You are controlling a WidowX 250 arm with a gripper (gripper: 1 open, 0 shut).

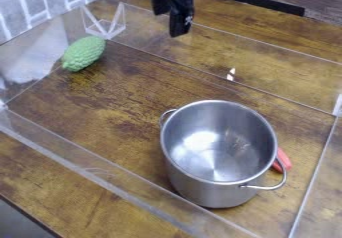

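Observation:
A black gripper (175, 17) hangs at the top centre, above the wooden floor of a clear-walled enclosure, its fingers apart and nothing seen between them. A green bumpy vegetable, like a bitter melon (82, 54), lies at the left, below and left of the gripper. A large steel pot (217, 152) with two handles stands upright at the lower right, empty inside. A red object (282, 160) lies just right of the pot, partly hidden by it.
Transparent walls (107, 172) border the area on the wooden table (54, 197). The middle of the floor between vegetable and pot is clear. A pale slatted structure (34, 4) is at the back left.

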